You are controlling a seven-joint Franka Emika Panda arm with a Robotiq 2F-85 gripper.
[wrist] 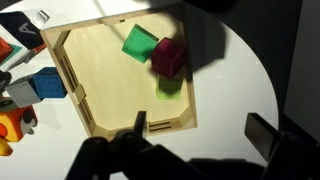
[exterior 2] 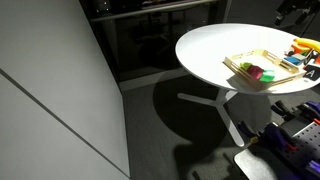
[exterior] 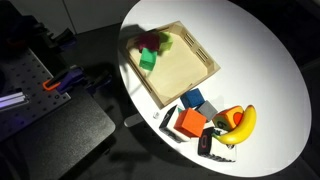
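My gripper stands open above the tray side of the table, its dark fingers far apart at the bottom of the wrist view and nothing held between them. Below lies a shallow wooden tray (exterior: 190, 72) holding three cubes. The green cube (wrist: 140, 43) touches or nearly touches the dark red cube (wrist: 168, 58). A yellow-green cube (wrist: 169, 88) sits beside the red one, toward the fingers, partly in shade. In exterior view 1, the green cube (exterior: 148, 59) is brightly lit while the red cube (exterior: 149, 41) is dim.
Next to the tray, at the round white table's (exterior: 285, 75) edge, is a cluster: a blue cube (exterior: 192, 98), a grey cube (exterior: 207, 111), an orange cube (exterior: 190, 122), a banana (exterior: 240, 126) and several other items. The tabletop beyond the tray is clear.
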